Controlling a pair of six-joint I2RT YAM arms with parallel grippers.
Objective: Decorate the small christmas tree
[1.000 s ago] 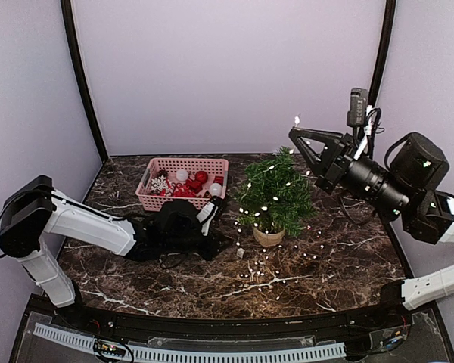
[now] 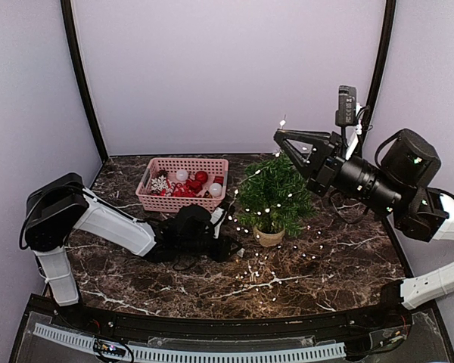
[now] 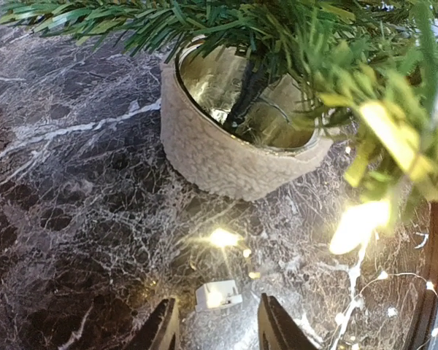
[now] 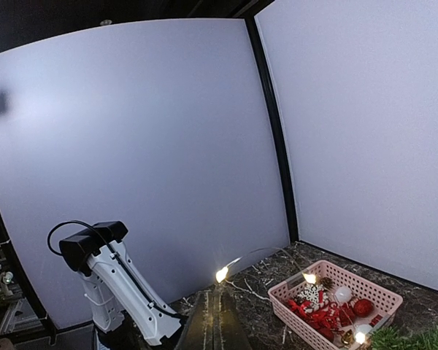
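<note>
The small green tree (image 2: 276, 193) stands in a wrapped pot (image 2: 269, 236), seen close in the left wrist view. A string of lights (image 3: 358, 226) trails over it onto the table, with a small white box (image 3: 217, 295) below the pot. My left gripper is low at that box, fingers apart, nothing visibly between them. My right gripper (image 2: 280, 138) is raised above the tree, shut on a thin strand of the light string (image 4: 222, 274).
A pink basket (image 2: 182, 201) of red and white ornaments and snowflakes stands at the back left. The marble table (image 2: 174, 287) is clear at the front left. Walls enclose the sides and back.
My right gripper has moved left over the tree with the lights, which have shifted along. My left gripper has edged right toward the small white box.
</note>
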